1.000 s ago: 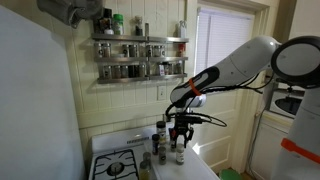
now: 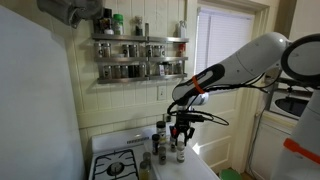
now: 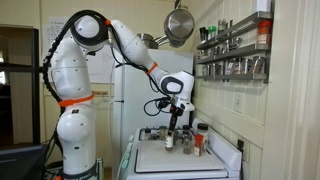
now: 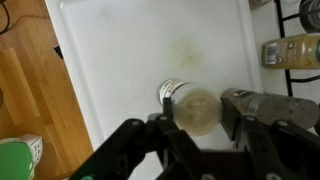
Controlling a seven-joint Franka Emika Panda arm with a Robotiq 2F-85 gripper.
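Between the fingers of my gripper is a small jar [image 4: 196, 110] with a round tan top, seen from above in the wrist view. The gripper is shut on it. In exterior view 2 the jar [image 3: 169, 141] shows as a pale upright cylinder below the gripper [image 3: 173, 124], over the white counter [image 3: 150, 160]. Exterior view 1 has the jar [image 2: 180, 154] under the gripper [image 2: 181, 136]. Whether its base touches the counter, I cannot tell.
Dark-topped jars [image 4: 270, 107] stand close beside the gripper, near the wall. Other bottles [image 2: 161, 130] stand on the stove [image 2: 114, 168]. Wall shelves [image 2: 140, 60] hold several jars above. The counter's front part [image 4: 110, 60] is clear.
Over the last second the arm and gripper have hardly moved. The jar stays in about the same place beneath the gripper.
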